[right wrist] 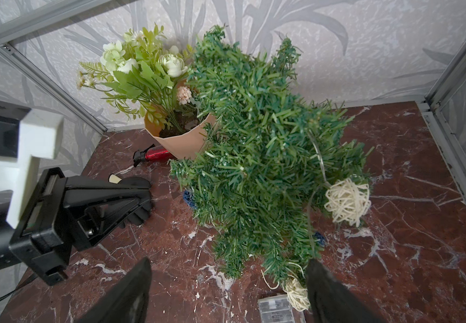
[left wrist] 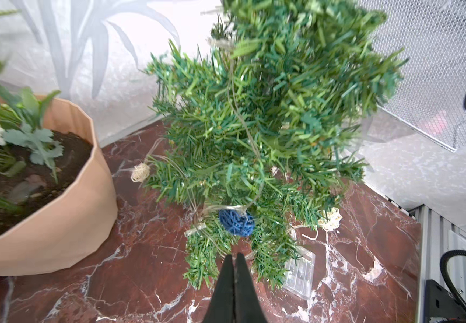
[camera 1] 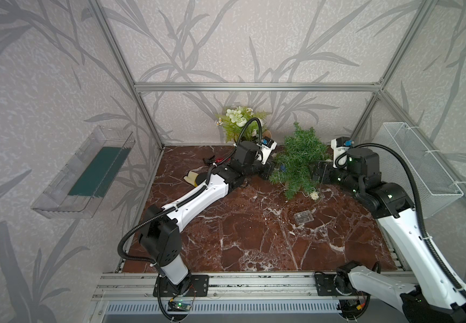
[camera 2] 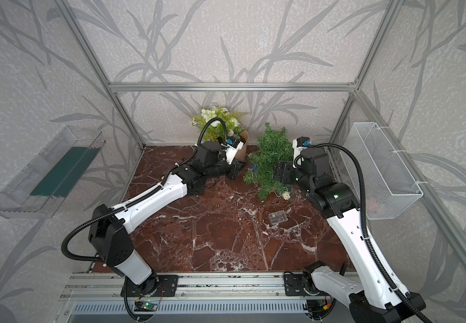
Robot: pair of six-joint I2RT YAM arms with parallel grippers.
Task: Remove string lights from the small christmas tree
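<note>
The small Christmas tree [right wrist: 254, 129] stands between my grippers, a string light wire running through its branches. In the left wrist view a blue wicker ball [left wrist: 236, 221] and a pale ball [left wrist: 140, 171] hang on it; a larger cream ball [right wrist: 347, 201] shows in the right wrist view. My left gripper is shut, pointing at the tree just below the blue ball, with nothing seen between its fingers. My right gripper is open at the tree's right side, nothing between its fingers. A clear battery box [camera 1: 303, 217] lies on the table in front of the tree.
A flower pot [right wrist: 181, 142] stands at the back, left of the tree, with red-handled tools [right wrist: 154, 154] near it. A white mesh basket [camera 2: 389, 183] hangs on the right wall, a clear tray [camera 1: 55, 202] on the left. The table's front is clear.
</note>
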